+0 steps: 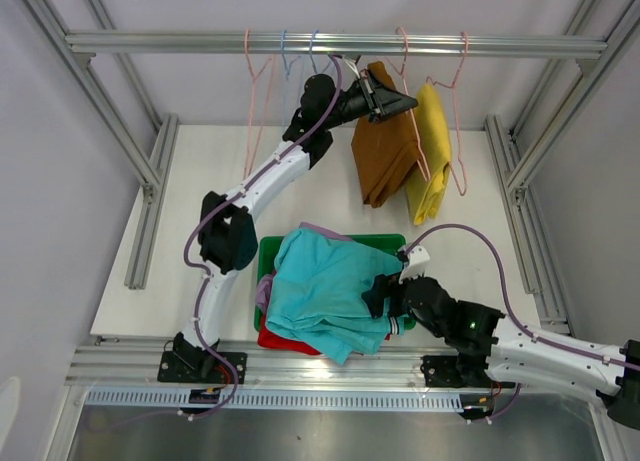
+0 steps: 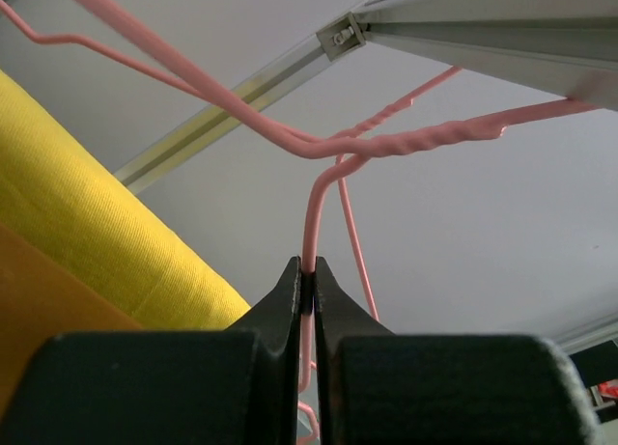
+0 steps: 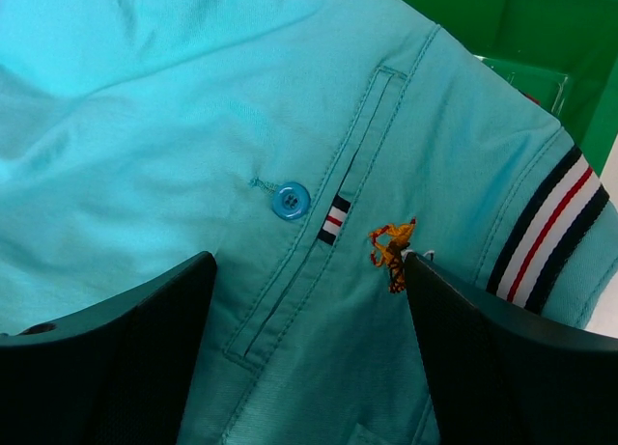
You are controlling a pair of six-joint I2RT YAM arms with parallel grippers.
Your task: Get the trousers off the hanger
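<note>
Brown trousers (image 1: 380, 161) and yellow trousers (image 1: 432, 151) hang from pink hangers at the right part of the rail. My left gripper (image 1: 372, 96) is up at the brown trousers' hanger. In the left wrist view it is shut on a pink hanger wire (image 2: 311, 228), with orange-brown and yellow cloth (image 2: 126, 223) to the left. My right gripper is low over the turquoise shirt (image 3: 241, 126) in the green bin (image 3: 502, 20), open.
Empty pink and blue hangers hang on the left part of the rail (image 1: 180, 43). The bin at the front centre holds piled clothes. The white board (image 1: 160, 281) is clear left of it.
</note>
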